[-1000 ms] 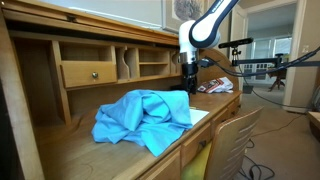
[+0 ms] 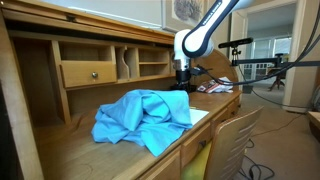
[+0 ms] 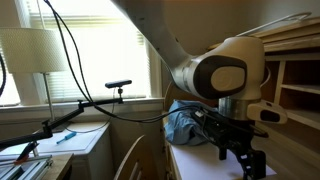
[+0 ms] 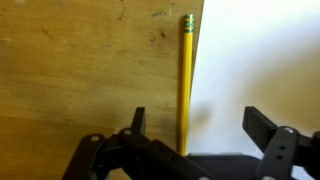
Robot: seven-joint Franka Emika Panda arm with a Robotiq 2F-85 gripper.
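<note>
In the wrist view a yellow pencil (image 4: 186, 85) lies on the wooden desk (image 4: 90, 60), alongside the edge of a white sheet of paper (image 4: 260, 60). Its eraser end points to the top of that view, and its lower end runs down behind my gripper. The gripper stands open above it, with a finger on each side and nothing held. Exterior view 2 shows the gripper (image 3: 245, 160) over the white paper (image 3: 205, 160). A crumpled blue cloth (image 2: 145, 120) covers part of the desk in exterior view 1.
Along the back of the desk run shelf cubbies and a small drawer (image 2: 90, 73). A patterned item (image 2: 214, 86) lies at the far end. A wooden chair (image 2: 232, 145) stands by the desk's front. Bare desktop shows left of the cloth.
In exterior view 1 the arm has shifted slightly left, toward the cloth, over the last second. The cloth has not moved.
</note>
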